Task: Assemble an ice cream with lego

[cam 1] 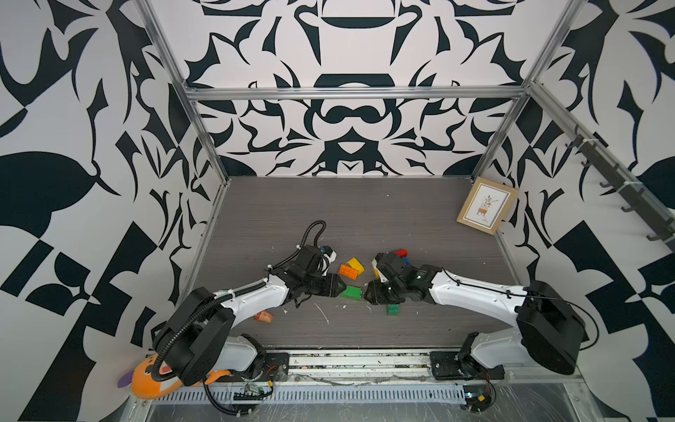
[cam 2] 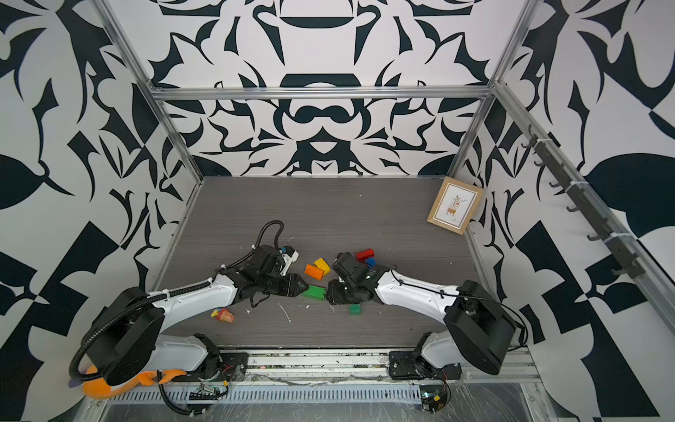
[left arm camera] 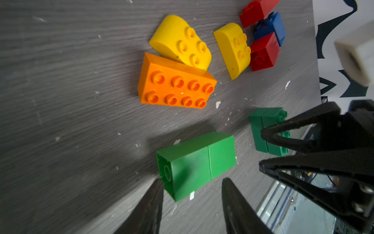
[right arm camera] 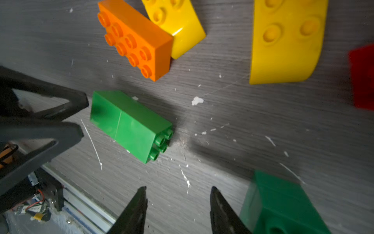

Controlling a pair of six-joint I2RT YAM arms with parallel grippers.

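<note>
In the left wrist view, a light green block (left arm camera: 194, 163) of two joined bricks lies on its side on the table. My left gripper stands part open over its near side, with nothing gripped. From the other side, my right gripper hangs open and empty, its fingers nearer the camera than the table. A dark green block (right arm camera: 284, 206) lies to its right, partly cut off by the frame. An orange brick (left arm camera: 175, 83) touches a yellow curved brick (left arm camera: 181, 41). A second yellow curved brick (left arm camera: 231, 48) lies apart from them.
Red bricks (left arm camera: 265, 52) and a blue brick (left arm camera: 270, 27) sit close together to the right. The two grippers face each other closely across the light green block. A framed picture (cam 1: 486, 205) stands at the back right. The back of the table (cam 1: 337, 204) is otherwise clear.
</note>
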